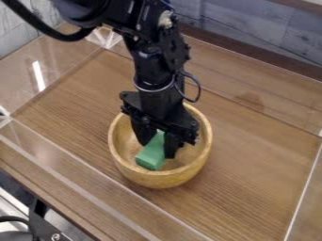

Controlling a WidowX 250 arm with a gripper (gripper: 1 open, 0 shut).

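Observation:
My black gripper (164, 132) reaches down from the top into a round light wooden bowl (179, 172) at the middle of the table. A green object (150, 156) lies in the bowl, tilted, its upper end under the gripper. The fingers are dark and largely hidden by the gripper's body, so their hold on the green object is hard to make out.
The wooden table (251, 188) is clear around the bowl. A grey wooden wall (265, 47) stands at the back right. The table's edge runs along the lower left, with cables below it.

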